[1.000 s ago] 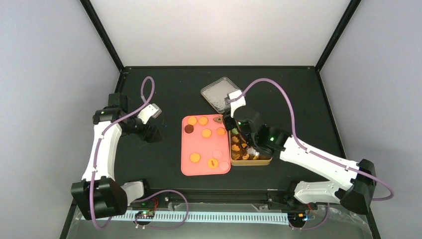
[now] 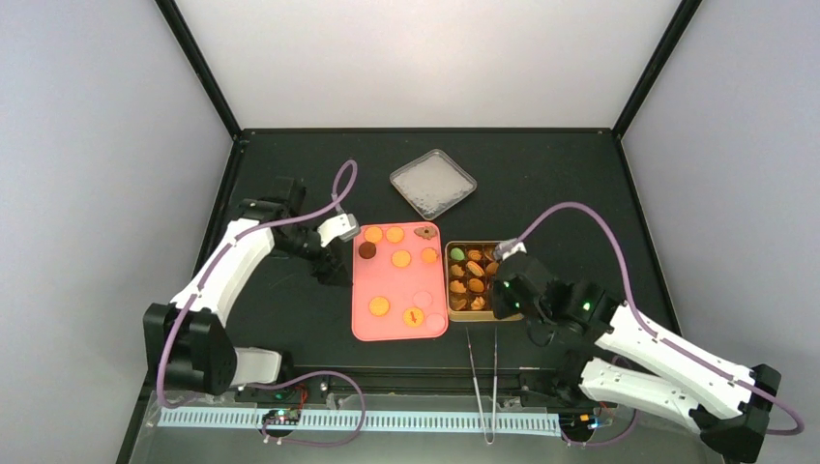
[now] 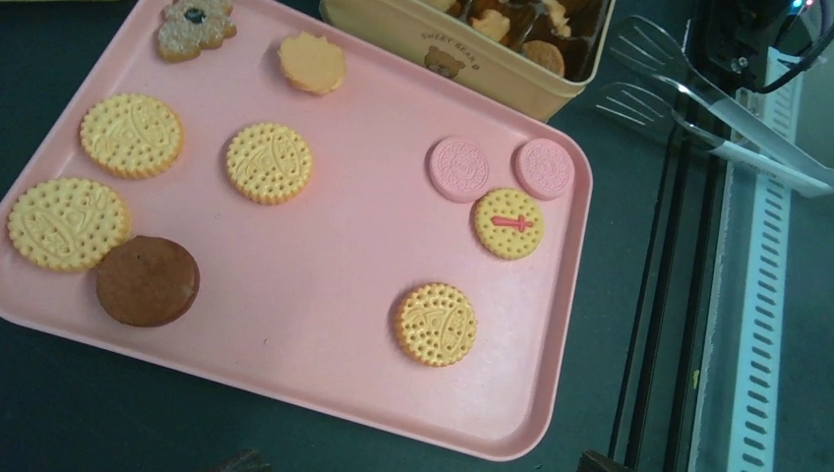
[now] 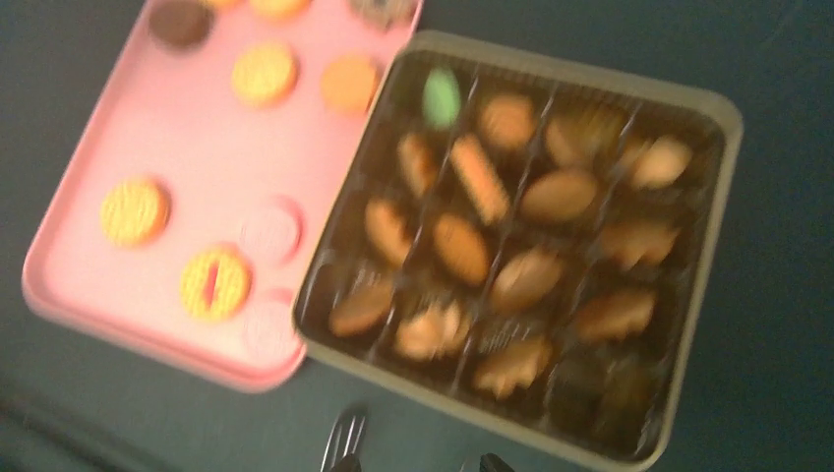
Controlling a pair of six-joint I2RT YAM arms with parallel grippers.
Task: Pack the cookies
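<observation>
Cookies lie on the pink tray (image 3: 325,285): several round yellow biscuits, a brown cookie (image 3: 148,281), two pink cookies, one biscuit with a red sword (image 3: 508,223), a scalloped cookie (image 3: 313,64) and a flower-shaped one. Against the tray's right side stands the divided cookie box (image 4: 713,246); its compartments hold many cookies, and the near right corner looks dark and empty. My left gripper (image 2: 340,275) hovers at the tray's left edge, its fingertips wide apart and empty. Over the box's near right part is my right gripper (image 2: 505,307), open, with nothing visible between its fingertips.
A clear lid (image 2: 432,184) lies behind the tray and box. Metal fork-ended tongs (image 2: 478,382) lie in front of the box, reaching over the table's front edge. Black table is free at the far left and right.
My left gripper has swung right, up to the tray's edge. My right gripper has moved from the box's far left corner toward its near right side. The tray's cookies look unmoved.
</observation>
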